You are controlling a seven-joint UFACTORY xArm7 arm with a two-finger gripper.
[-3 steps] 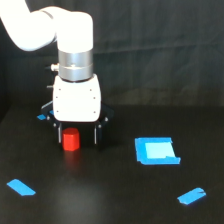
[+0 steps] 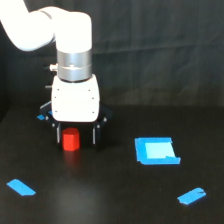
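A small red six-sided block [image 2: 70,139] rests on the dark table at the left of the camera view. Right over it, the white gripper [image 2: 78,142] points straight down. Its two dark fingers are spread wide, so it is open. In this view the block appears between them, closer to the left finger [image 2: 58,134]. Whether either finger touches the block, or how far in front of or behind it they are, I cannot tell.
A white square [image 2: 158,150] framed in blue tape [image 2: 142,147] lies to the right. Blue tape strips mark the table at front left [image 2: 20,187] and front right [image 2: 191,196]. The table between is bare.
Hardly anything differs. The gripper has shifted very slightly at most, and the block stays in the same place.
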